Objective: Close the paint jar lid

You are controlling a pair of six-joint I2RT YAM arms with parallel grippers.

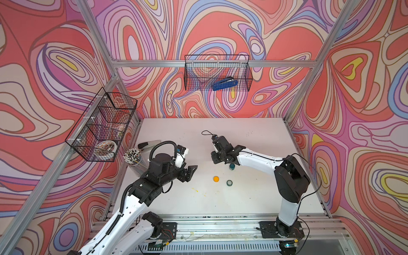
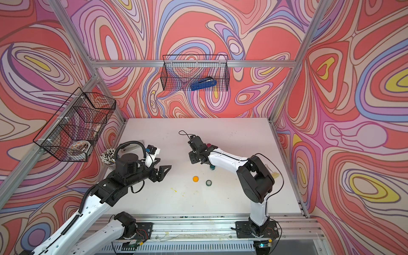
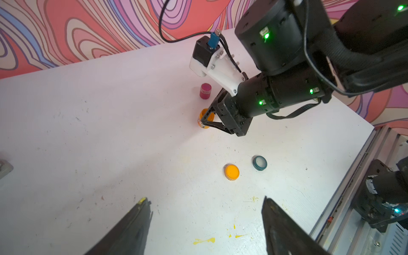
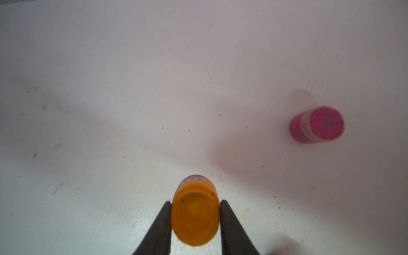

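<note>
My right gripper is shut on the orange paint jar (image 4: 195, 218), with a finger at each side; its top looks uncovered. Whether the jar touches the table is hard to tell. An orange lid (image 3: 231, 171) lies on the table, apart from the jar and nearer the front edge, with a teal lid (image 3: 259, 162) to its right. Over the left side of the table, my left gripper is part open, its fingers apart and empty.
A magenta jar (image 4: 326, 123) stands beyond the orange one. A teal jar (image 1: 231, 167) sits under the right arm. The cup of sticks (image 1: 133, 157) is at the left edge. Mid-left table is clear.
</note>
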